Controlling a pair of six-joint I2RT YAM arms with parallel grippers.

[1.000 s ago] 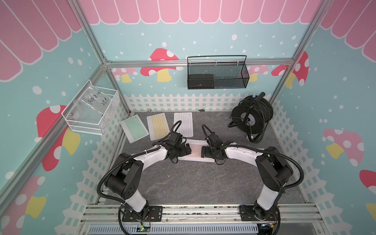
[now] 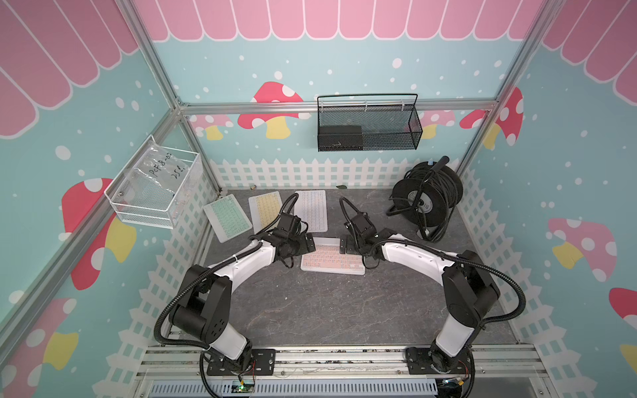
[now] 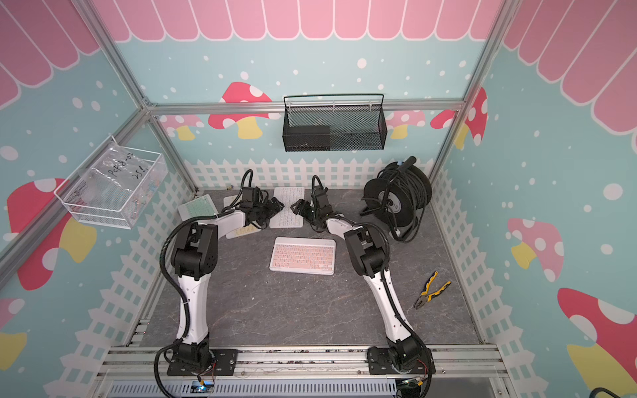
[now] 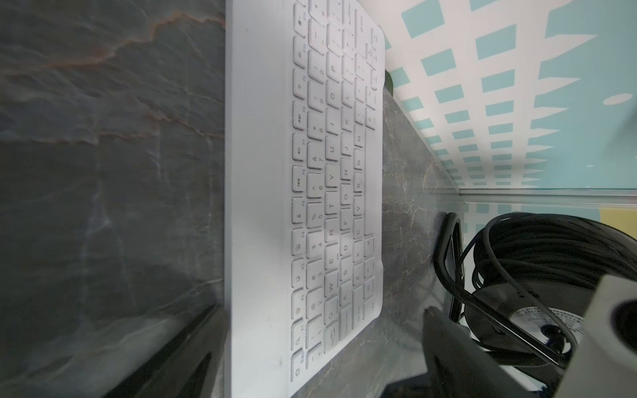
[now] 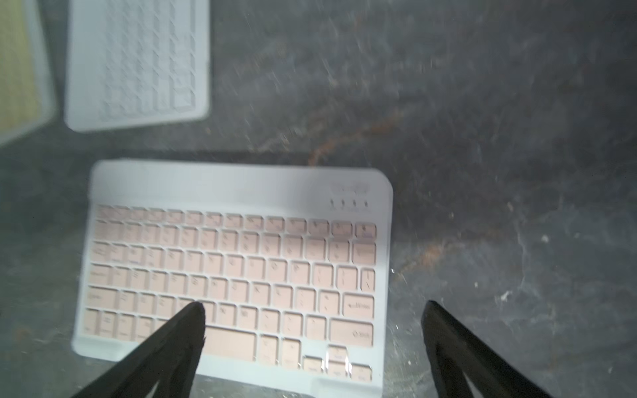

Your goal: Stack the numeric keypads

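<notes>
A pink-keyed keyboard (image 2: 331, 262) lies at the table's centre (image 5: 232, 192). Behind it are a white keyboard (image 2: 310, 212), a yellow one (image 2: 264, 207) and a green one (image 2: 227, 215), left of it. My left gripper (image 2: 307, 242) and right gripper (image 2: 345, 244) hover at the central keyboards, facing each other, both open with nothing seen held. In the left wrist view a pale keyboard (image 4: 262, 165) runs between the left fingers. In the right wrist view the pink-keyed one lies below and between the right fingertips and beyond.
A black cable reel (image 2: 424, 199) stands at the back right. Yellow-handled pliers (image 3: 431, 288) lie at the right. Wire baskets hang on the back (image 2: 391, 142) and left (image 2: 142, 212) walls. The front of the table's middle is clear.
Both arms have moved toward the back and up, uncovering more of the pink-keyed keyboard in the top left view. The keyboards show no clear shift.
</notes>
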